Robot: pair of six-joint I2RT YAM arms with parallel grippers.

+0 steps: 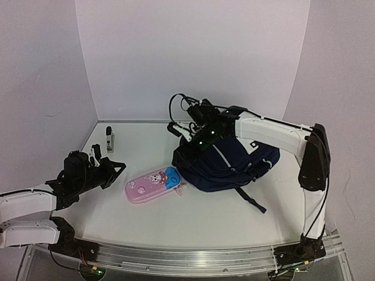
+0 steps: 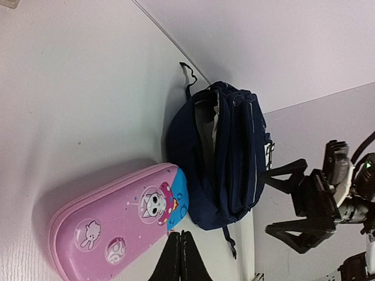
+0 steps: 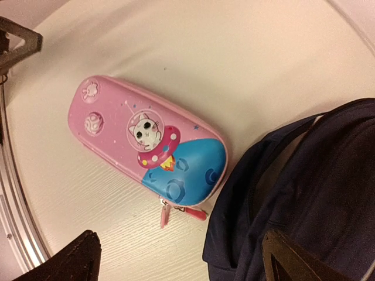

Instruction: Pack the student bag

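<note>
The pink pencil case (image 1: 146,187), with a blue end and cartoon cat, lies on the table. Beside its blue end is the dark navy bag (image 1: 225,170), lying with an opening (image 2: 205,117) toward the case. My left gripper is shut with nothing showing between its fingers; from above, it stands left of the case, apart from it. Spread wide and empty, my right gripper is held above the bag's near side. The right wrist view shows its fingers (image 3: 73,260) far apart, with the case (image 3: 146,134) between and beyond them. The bag's interior is mostly hidden.
A small white object with a black top (image 1: 109,139) lies at the back left. The bag's strap (image 1: 251,200) trails toward the front. Clear table spans the front and the back left; walls rise on three sides.
</note>
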